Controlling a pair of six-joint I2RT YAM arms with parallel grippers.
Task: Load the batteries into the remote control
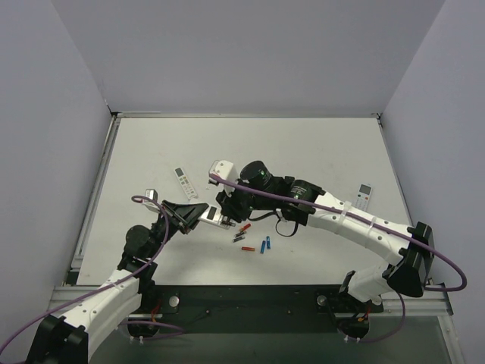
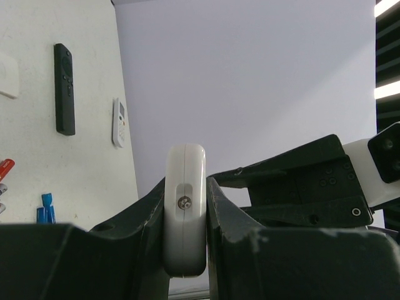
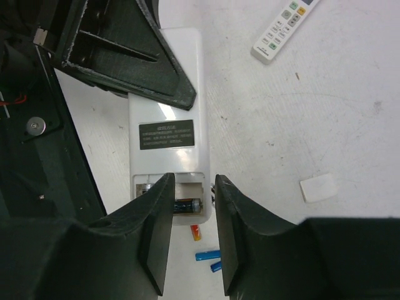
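A white remote control (image 3: 169, 164) is held off the table, with my left gripper (image 1: 199, 214) shut on it. Its battery compartment (image 3: 145, 182) faces my right wrist camera, uncovered. Inside, a dark battery (image 3: 187, 206) lies crosswise near the compartment's end. My right gripper is partly open right over that compartment, with a gap between its fingertips and nothing seen gripped. Its left finger (image 3: 156, 225) hides part of the compartment. Loose on the table below are red batteries (image 1: 248, 249), blue batteries (image 1: 263, 247) and dark batteries (image 1: 239, 239).
Another white remote (image 1: 185, 183) lies behind the held one, and one more (image 1: 364, 196) at the far right. A black remote (image 2: 64, 90) and a small white flat piece (image 3: 319, 187) also rest on the table. Its back middle is clear.
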